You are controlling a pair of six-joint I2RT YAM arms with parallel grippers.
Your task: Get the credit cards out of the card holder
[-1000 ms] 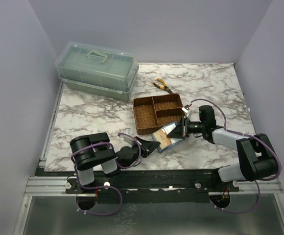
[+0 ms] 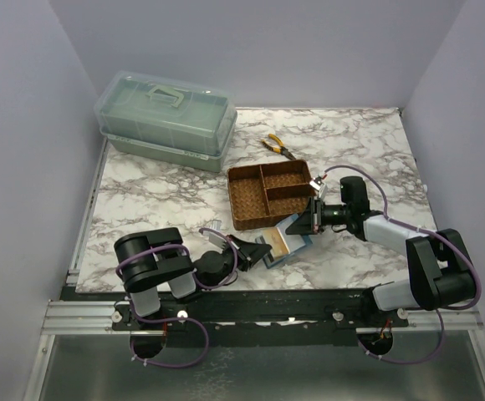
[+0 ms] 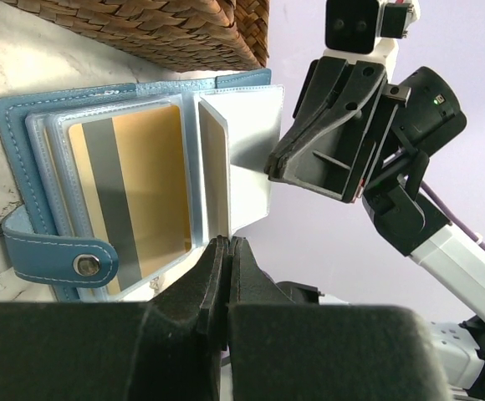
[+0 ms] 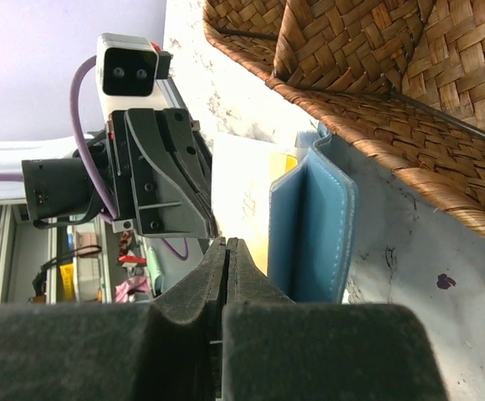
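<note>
The blue card holder (image 2: 294, 238) lies open on the marble. In the left wrist view its clear sleeves hold a gold card (image 3: 152, 184) with a grey stripe, and a snap strap (image 3: 46, 253) lies at the lower left. My left gripper is shut at the edge of a thin upright sleeve leaf. My right gripper (image 2: 309, 221) is over the holder's right part, by its upright blue cover (image 4: 318, 225); whether it is open or shut is unclear.
A woven divided basket (image 2: 247, 199) stands just behind the holder. Pliers (image 2: 278, 144) and a green plastic box (image 2: 163, 117) are at the back. The left tabletop is mostly clear.
The right gripper has shifted slightly up over the holder, and the holder's visible pages look slightly changed. The left arm has moved very little.
</note>
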